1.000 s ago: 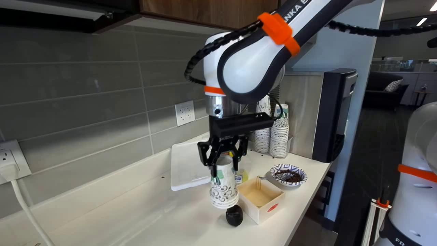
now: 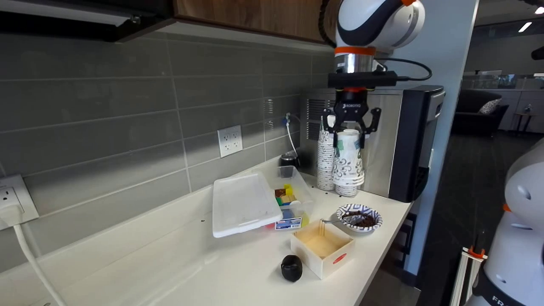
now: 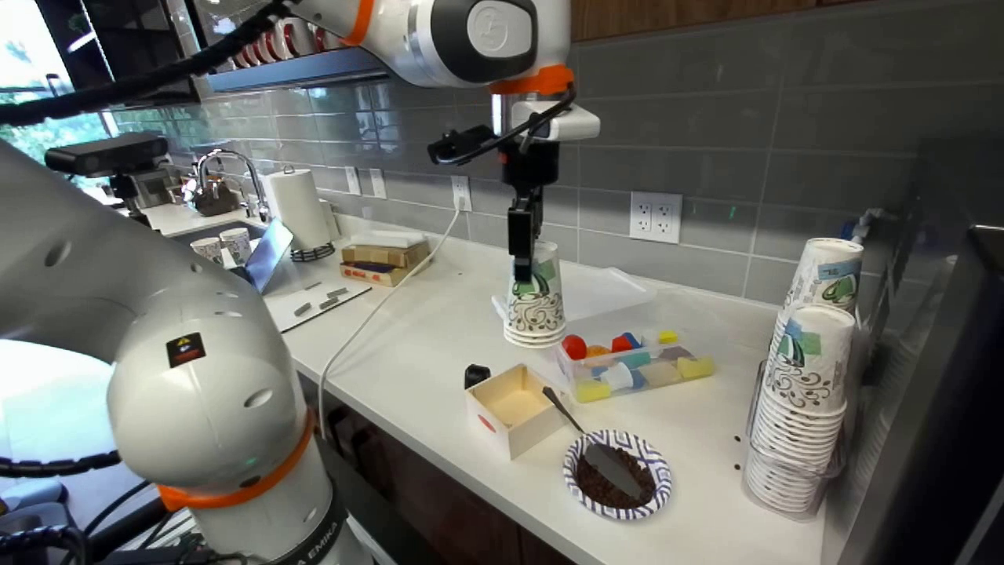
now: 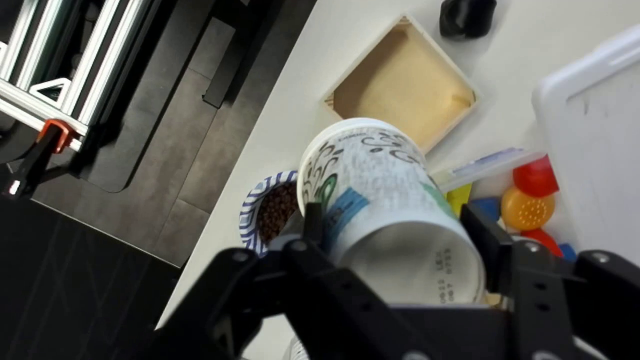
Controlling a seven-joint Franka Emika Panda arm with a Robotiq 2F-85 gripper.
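Observation:
A few nested paper cups (image 3: 536,306), upside down with a swirl pattern, hang above the counter with my gripper (image 2: 349,141) shut on them. In the wrist view the uppermost cup (image 4: 384,186) fills the space between the fingers, its base facing the camera. Two tall stacks of matching cups stand by the steel appliance: a rear stack (image 2: 325,160) and a nearer stack (image 3: 802,414). Exterior view 1 shows the held cups in front of the nearer stack, hiding most of it; exterior view 2 shows them well left of both stacks.
On the counter are an open wooden box (image 2: 322,244), a black object (image 2: 291,268), a patterned bowl (image 3: 616,475) of dark bits with a utensil, a clear bin (image 3: 635,367) of colourful items and a white lid (image 2: 243,204). The steel appliance (image 2: 380,137) borders the stacks.
My gripper has risen and moved right and away in exterior view 1, from near the black object to in front of the cup stacks, still carrying the cups.

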